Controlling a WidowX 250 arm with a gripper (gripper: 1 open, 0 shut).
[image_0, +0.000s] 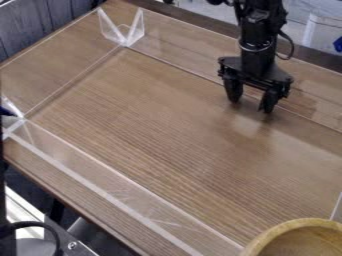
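Note:
My black gripper (253, 90) reaches down from the top edge over the right part of a wooden table (134, 130), its fingertips low near the surface. The fingers are dark and small in view; they are open and not shut on anything. No separate object shows clearly at the fingertips.
A light round bowl (267, 241) sits at the lower right corner. Clear plastic pieces line the upper left and left edge. Black cables lie at the lower left. The middle of the table is bare.

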